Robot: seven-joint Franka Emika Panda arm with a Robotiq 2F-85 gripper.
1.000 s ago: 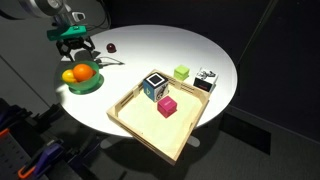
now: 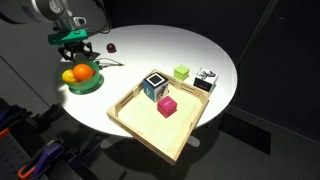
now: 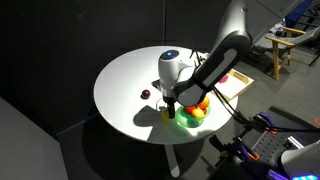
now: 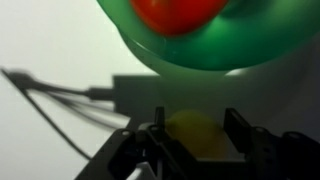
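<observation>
A yellow round thing (image 4: 196,135) sits low in the wrist view. On either side of it stand the fingertips of my gripper; whether they press on it does not show clearly. Exterior view 2 has the same yellow thing (image 3: 168,116) on the white table just outside the green bowl (image 3: 190,122), with my gripper (image 3: 164,107) down at it. The arm hides it in exterior view 1. Inside the bowl lie an orange ball (image 2: 83,72) and a yellow piece (image 2: 68,76). A red round thing (image 4: 178,10) shows within the bowl in the wrist view.
A wooden tray (image 2: 128,120) holds a dark patterned cube (image 2: 155,86) and a pink cube (image 2: 167,106). Behind it are a green cube (image 2: 181,72) and a black-and-white box (image 2: 206,79). A dark red thing (image 2: 111,48) lies near the arm. The table's middle is bare.
The arm has shifted slightly downward near the far side of the bowl. The bowl, tray and cubes stay where they were.
</observation>
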